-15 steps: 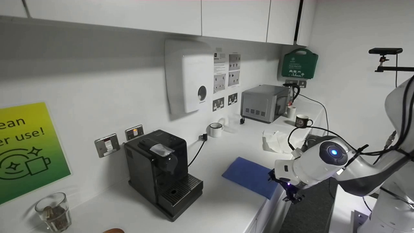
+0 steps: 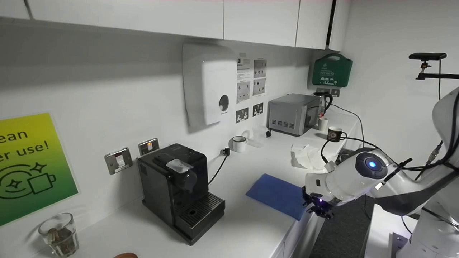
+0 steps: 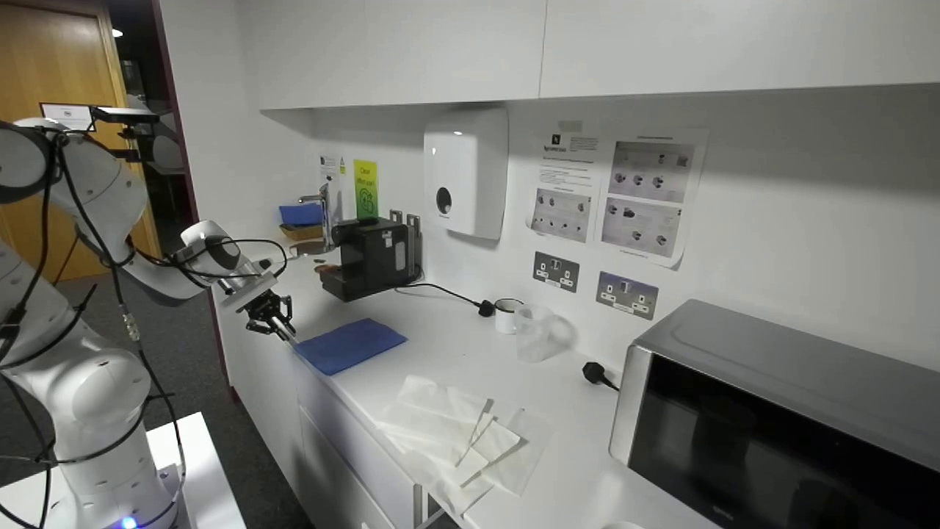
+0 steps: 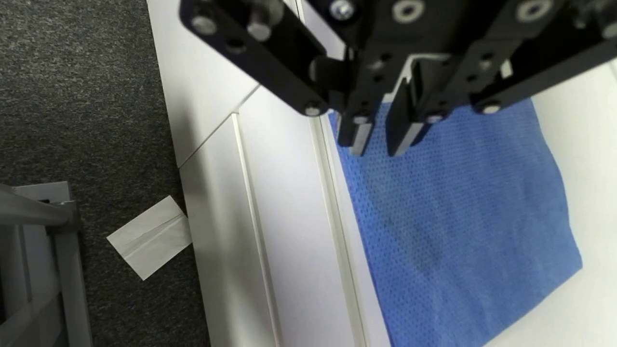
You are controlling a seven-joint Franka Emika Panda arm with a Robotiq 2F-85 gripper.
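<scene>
A folded blue cloth [image 2: 275, 194] lies flat on the white counter, one edge along the counter's front. My gripper is partly open, with a narrow gap between its fingertips. In the wrist view, blue cloth [image 4: 457, 220] shows in that gap and beyond it; whether the fingers touch the cloth I cannot tell. From the second exterior view, the gripper [image 3: 288, 331] is at the cloth's near corner, by the counter's front edge.
A black coffee machine [image 2: 178, 189] stands left of the cloth. Crumpled white paper [image 3: 440, 423] lies to the other side, before the microwave [image 3: 775, 414]. A white mug [image 3: 507, 314] and a clear cup [image 3: 534, 333] stand by the wall. Bare counter surrounds the cloth.
The gripper's fingers have come closer together, and the wrist has shifted slightly to the right in the first exterior view. The cloth looks unmoved.
</scene>
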